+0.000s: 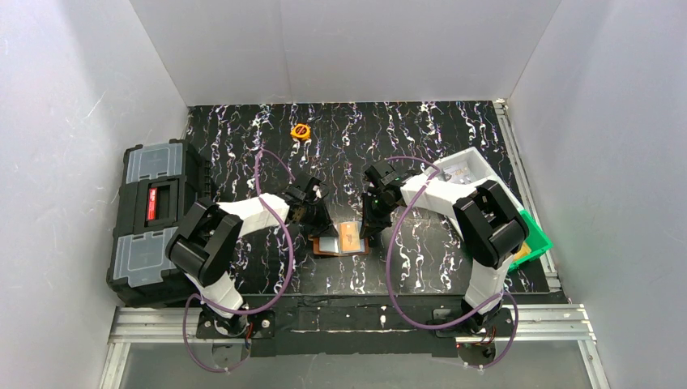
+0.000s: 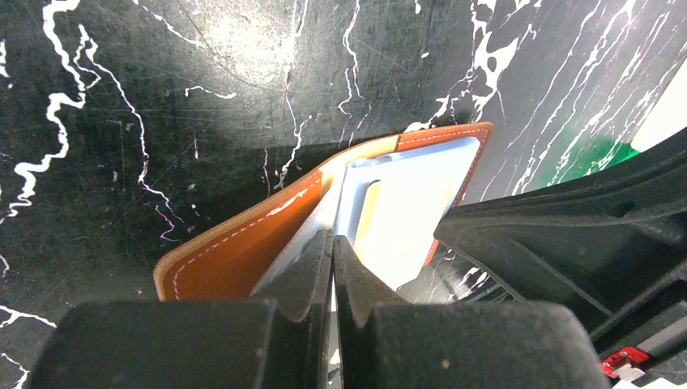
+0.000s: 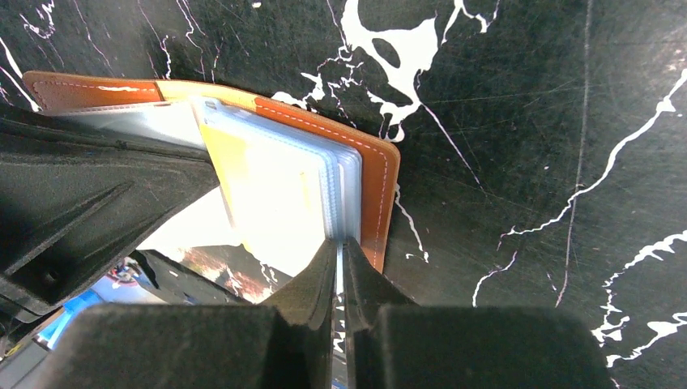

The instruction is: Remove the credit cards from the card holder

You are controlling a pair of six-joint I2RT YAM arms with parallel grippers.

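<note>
The brown card holder (image 1: pixel 322 252) lies spread open between my two grippers, its clear sleeves facing up. A pale card with a yellow edge (image 3: pixel 267 190) sits inside the sleeves on the right half. In the left wrist view, the same holder (image 2: pixel 235 254) has its near flap tilted up. My left gripper is shut, its tips over a clear sleeve (image 2: pixel 312 231); whether film is pinched there is unclear. The tips of my right gripper meet the outer edge of the clear sleeves (image 3: pixel 347 182) almost closed, and the contact itself is hidden.
At left stands a black toolbox (image 1: pixel 155 203). An orange tape measure (image 1: pixel 300 131) lies at the back. The white tray (image 1: pixel 474 166) and green bin (image 1: pixel 541 245) are at right, partly behind the right arm. Open table lies behind the holder.
</note>
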